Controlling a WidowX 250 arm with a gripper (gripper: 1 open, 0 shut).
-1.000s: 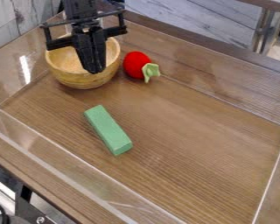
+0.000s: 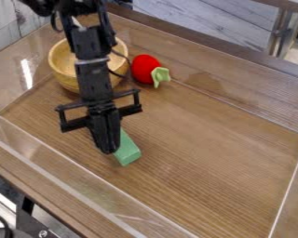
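Note:
My gripper (image 2: 105,139) hangs low over the left-centre of the wooden table, its fingertips over a green block (image 2: 127,152) that lies flat. The gripper is shut, and the block is partly hidden beneath it; whether it touches the block I cannot tell. Behind the arm, a wooden bowl (image 2: 68,66) sits at the upper left. A red object with a light green part (image 2: 145,66), like a strawberry or tomato, lies to the right of the bowl.
The right half and front of the table (image 2: 220,158) are bare. A pale edge runs along the left, and a metal rail stands at the upper right.
My arm has come down and forward from over the bowl to the green block. The block, bowl and red object appear to be in the same places.

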